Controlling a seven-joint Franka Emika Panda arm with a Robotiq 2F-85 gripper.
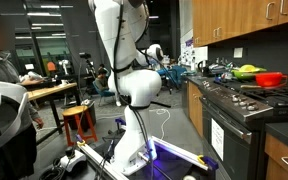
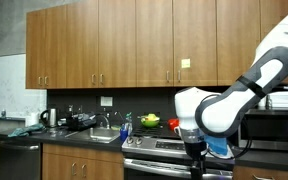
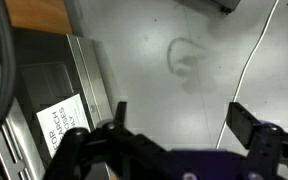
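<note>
My gripper is open in the wrist view, its two dark fingers wide apart with nothing between them. It looks down over bare grey floor. In exterior view 2 the white arm [image 2: 214, 110] bends down in front of the counter, with the dark gripper end [image 2: 196, 165] near the bottom of the picture. A red pot [image 1: 270, 79] stands on the stove [image 1: 249, 100] in exterior view 1, well away from the gripper. Beyond it are green and yellow items [image 1: 246, 72].
The oven front [image 3: 59, 85] with a printed sheet [image 3: 64, 122] runs along the left of the wrist view. A pale cable [image 3: 246, 70] crosses the floor. The sink [image 2: 99, 133] lies left of the stove, and wall cabinets [image 2: 139, 50] hang above.
</note>
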